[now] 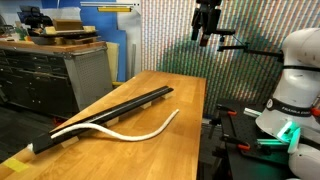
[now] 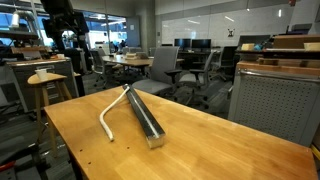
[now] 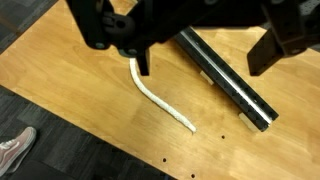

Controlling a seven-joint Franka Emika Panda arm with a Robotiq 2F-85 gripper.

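A long white hose or cord (image 1: 125, 136) lies in a curve on the wooden table, one end resting over the near end of a black channel (image 1: 112, 112). The channel runs lengthwise along the table; from the opposite side, the channel (image 2: 144, 118) shows with the white cord (image 2: 106, 118) beside it. High above the table's far right side hangs my gripper (image 1: 203, 40), touching nothing. In the wrist view my gripper stands open, its fingers wide apart, with the white cord (image 3: 160, 102) and the channel (image 3: 232, 85) well below.
The bare table top (image 2: 220, 135) gives wide free room. A metal cabinet (image 1: 90, 80) stands behind it. A stool (image 2: 50, 90) is near the arm's side, and a shoe (image 3: 14, 150) shows on the floor.
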